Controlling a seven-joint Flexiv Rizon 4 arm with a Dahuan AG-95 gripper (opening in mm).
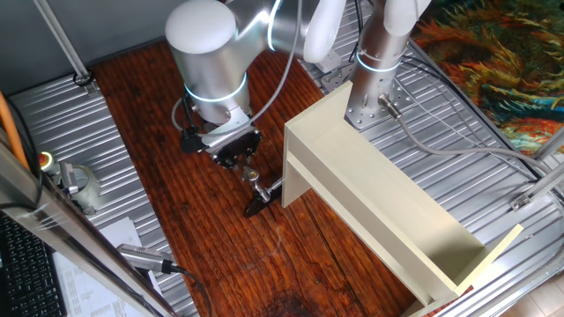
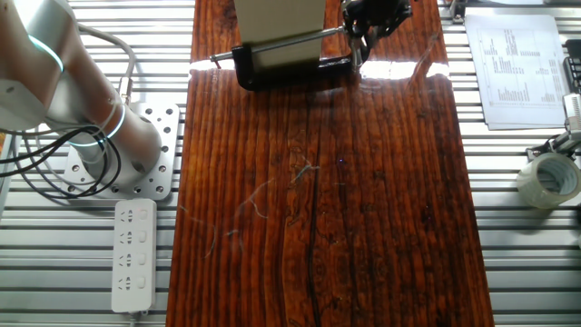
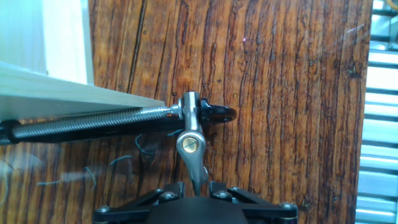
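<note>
A black clamp with a threaded metal rod point(image 3: 93, 121) lies along the edge of a pale wooden shelf piece point(image 1: 379, 189). At its end a silver lever point(image 3: 191, 144) with a brass-coloured pivot points toward my gripper. In the wrist view the lever's far end reaches between my fingertips, which stand close together at the bottom edge. Whether they press on it cannot be told. From the first exterior view, my gripper point(image 1: 242, 165) is over the lever, near the shelf's left corner. The clamp's black frame point(image 2: 281, 79) shows below the shelf in the second exterior view.
The brown wooden board point(image 2: 318, 218) is bare in front of the clamp. A power strip point(image 2: 134, 256), a tape roll point(image 2: 551, 180) and paper sheets point(image 2: 517, 68) lie off its sides. My arm's base column point(image 1: 377, 66) stands behind the shelf.
</note>
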